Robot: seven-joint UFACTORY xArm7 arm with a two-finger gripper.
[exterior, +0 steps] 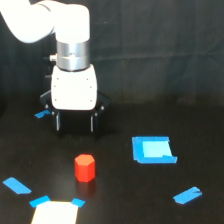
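The robot gripper (75,120) hangs at the upper left, its two dark fingers pointing down and apart, nothing visible between them. A red hexagonal block (85,168) sits on the dark table below it and slightly to the right, apart from the fingers.
A pale square edged with blue tape (154,150) lies to the right. A cream square (55,213) with blue tape is at the front left edge. Loose blue tape strips lie at left and lower right. The table between is clear.
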